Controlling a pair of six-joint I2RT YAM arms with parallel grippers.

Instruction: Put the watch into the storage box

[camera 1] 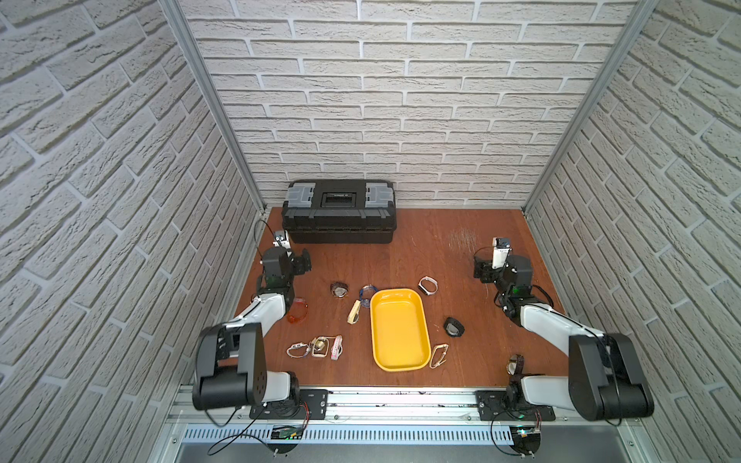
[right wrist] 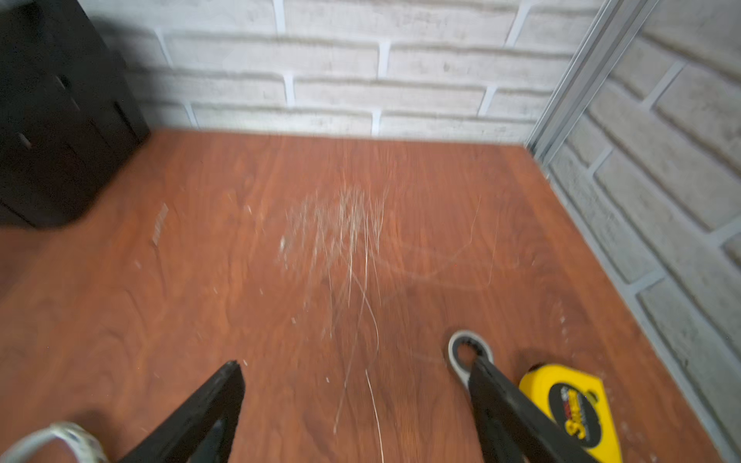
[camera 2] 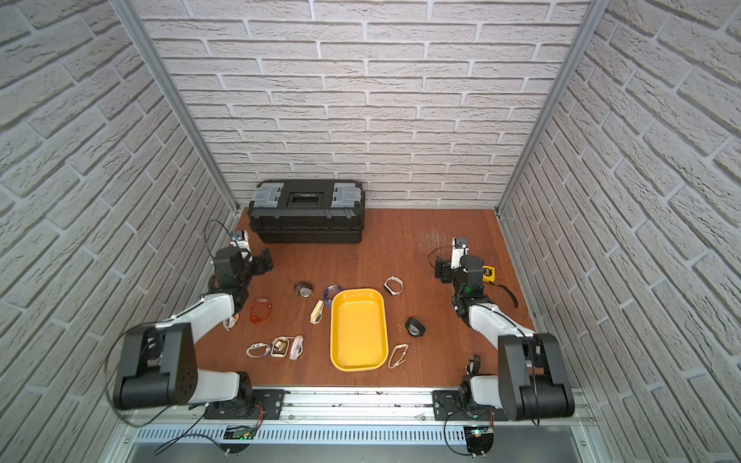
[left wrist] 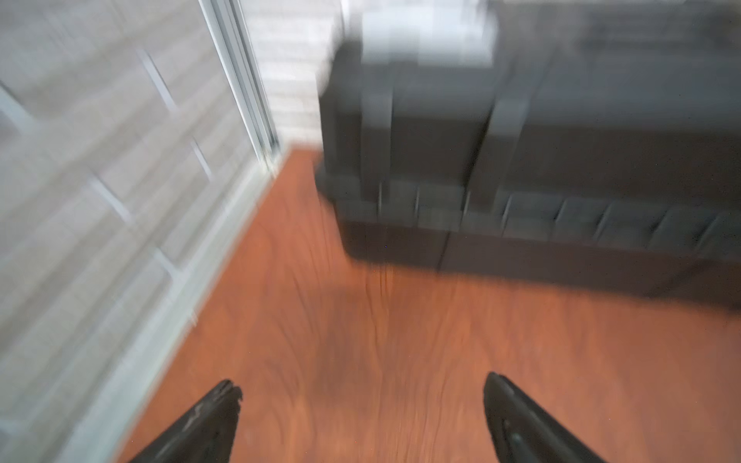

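Several watches lie scattered on the wooden table, among them a white one (camera 1: 427, 285), a black one (camera 1: 453, 328), a dark round one (camera 1: 339, 289) and a cream one (camera 1: 353, 312). A yellow tray (camera 1: 399, 329) sits front centre; a black toolbox (camera 1: 338, 216) stands at the back left. My left gripper (camera 1: 301, 262) is open, empty, near the toolbox's left front, blurred in its wrist view. My right gripper (camera 1: 482, 270) is open, empty, above the table at the right, right of the white watch.
A yellow tape measure (camera 2: 488, 274) and a wrench ring (right wrist: 467, 339) lie by my right gripper. The back right of the table is clear apart from scratches. Brick walls enclose the table at back and sides.
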